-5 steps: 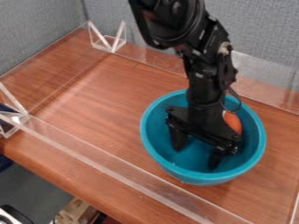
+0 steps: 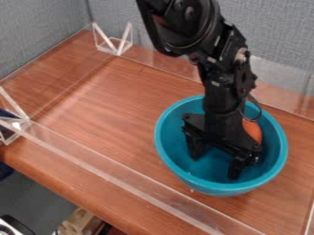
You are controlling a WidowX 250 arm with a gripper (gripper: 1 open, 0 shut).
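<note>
My black gripper (image 2: 218,147) reaches down inside a teal bowl (image 2: 178,163) at the right of the camera view, its fingers spread open low in the bowl. An orange round object (image 2: 252,129) sits in the bowl against its right back side, partly hidden behind the gripper. I see nothing held between the fingers, though the space between them is partly in shadow.
A wooden table (image 2: 92,119) with clear plastic edging carries the bowl; its left half is clear. Clear plastic brackets (image 2: 112,41) stand at the back left and left edge. A grey padded wall runs behind.
The bowl has shifted a little to the right with my gripper, and the arm's upper part has tilted slightly. The fingers remain low inside the bowl.
</note>
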